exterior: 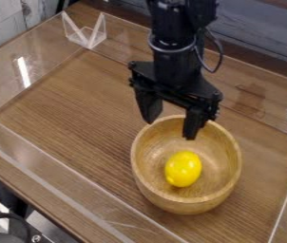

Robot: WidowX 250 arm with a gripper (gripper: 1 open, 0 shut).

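Observation:
My black gripper (172, 108) hangs over the back rim of a round tan bowl (157, 189), its two fingers spread apart and open, with nothing visible between them. A yellow oval object (183, 170) lies in the bowl, below and in front of the gripper.
The wooden table (57, 119) is clear to the left. A clear plastic object (86, 30) stands at the back left. The wooden surface right of the bowl is also bare. A dark cable-like piece sits at the bottom left edge.

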